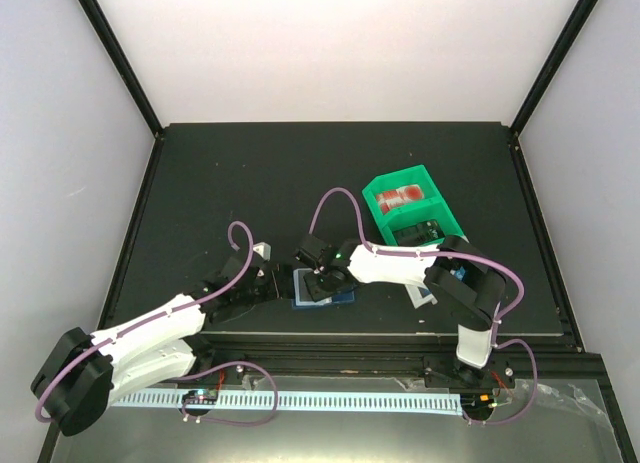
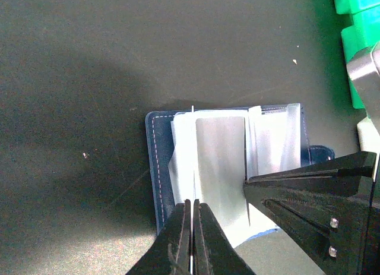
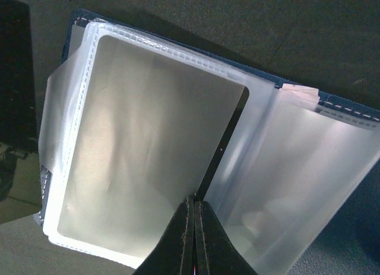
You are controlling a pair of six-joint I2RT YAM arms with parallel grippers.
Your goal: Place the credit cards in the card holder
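The card holder lies open on the dark mat, a blue cover with clear plastic sleeves, seen also in the right wrist view. My left gripper is at its left side, shut, its tips over the sleeve edge; a thin card, seen edge-on, is held between its fingers. My right gripper is shut, its tips at the edge of the front sleeve by a dark slit; nothing clearly shows between them. In the top view both grippers meet over the holder. Whether any card is inside the sleeves I cannot tell.
A green divided box with red and dark contents stands behind at the right. Small white and blue items lie partly under the right arm. The mat is clear at the back left.
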